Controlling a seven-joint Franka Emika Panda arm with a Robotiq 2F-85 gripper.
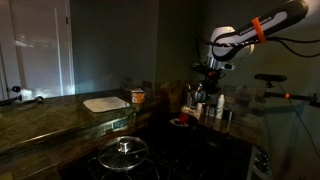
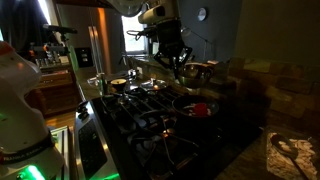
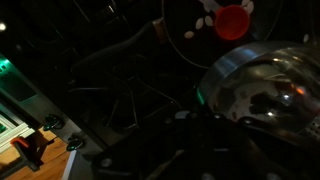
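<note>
My gripper hangs above the stove, over a dark pan with a red item in it. Its fingers look shut; the dark picture shows nothing clearly between them. In the wrist view a shiny metal bowl-like thing sits close beside the fingertips, covering part of the pan. Whether it touches the fingers cannot be made out. The red item appears there as a round cup shape with pale pieces near it. Exterior view 1 has the gripper at upper right.
A glass lid or lidded pan rests on the near part of the stove. On the counter lie a pale board and an orange-and-white tub. Bottles stand by the wall behind. A spoon lies at right.
</note>
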